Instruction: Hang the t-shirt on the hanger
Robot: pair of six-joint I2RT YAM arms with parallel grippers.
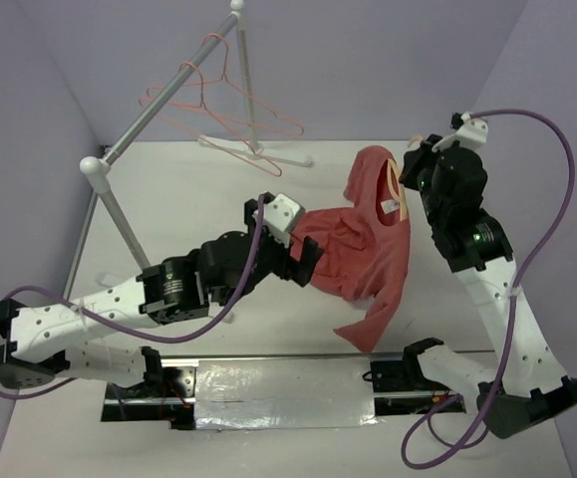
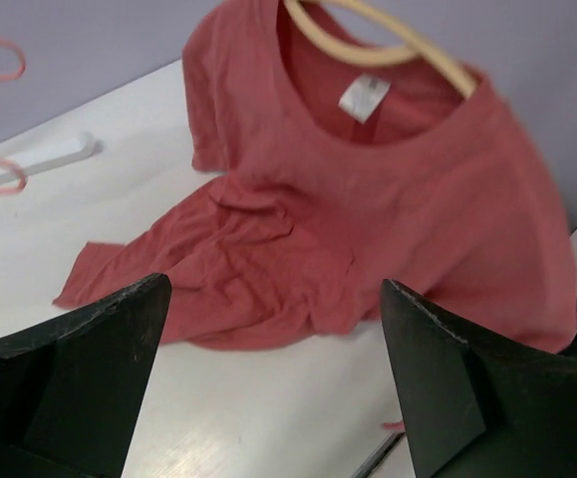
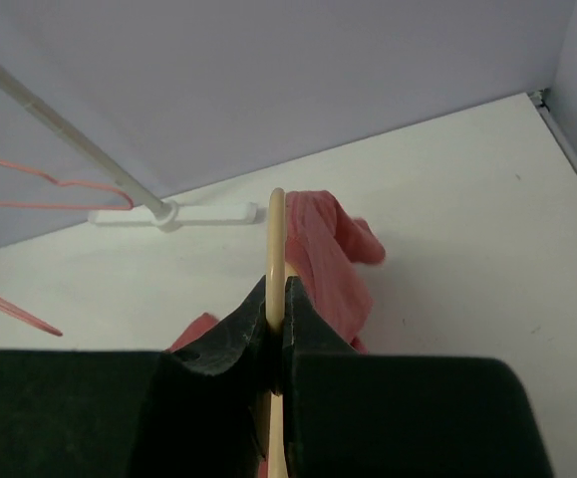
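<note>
The red t-shirt [image 1: 368,249] hangs by its neck opening from a wooden hanger [image 1: 394,189] at the right, its lower part heaped on the white surface. My right gripper [image 1: 408,169] is shut on that hanger, whose wood runs upright between the fingers in the right wrist view. My left gripper [image 1: 290,261] stands open, left of and in front of the shirt, nothing between its fingers; in the left wrist view the collar and a white label [image 2: 365,97] show beyond it.
A white rack [image 1: 149,105] with pink wire hangers [image 1: 201,106] stands at the left and back. The white surface between rack and shirt is mostly clear.
</note>
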